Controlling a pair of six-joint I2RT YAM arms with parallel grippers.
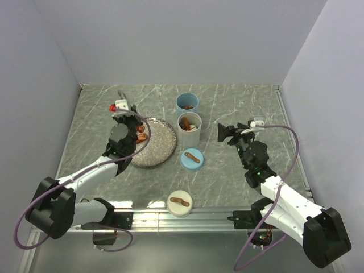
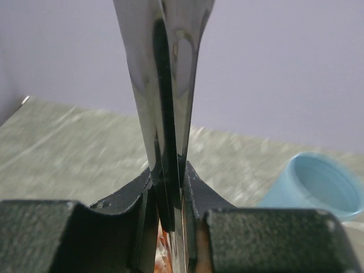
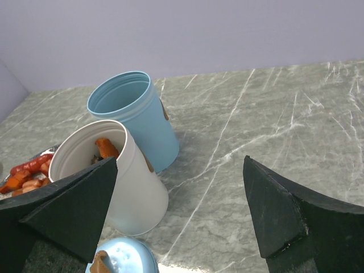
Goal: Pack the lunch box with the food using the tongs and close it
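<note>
My left gripper is shut on shiny metal tongs [image 2: 165,85], which stand nearly upright, their two arms close together. It is over the left side of the round silvery tray [image 1: 165,147]. Orange-red food [image 1: 141,137] lies on that tray near it. A bit of orange shows low between the fingers in the left wrist view; whether the tongs grip it I cannot tell. The white container [image 1: 190,139] holds a brown piece [image 3: 106,148] and other food. Behind it stands the blue container [image 1: 186,108], with something brown inside. My right gripper is open and empty.
A blue lid [image 1: 187,165] with a brown handle lies in front of the white container. The white lid [image 1: 180,210], also brown-handled, is at the table's front edge. Right of the containers, the marbled table [image 3: 273,125] is clear.
</note>
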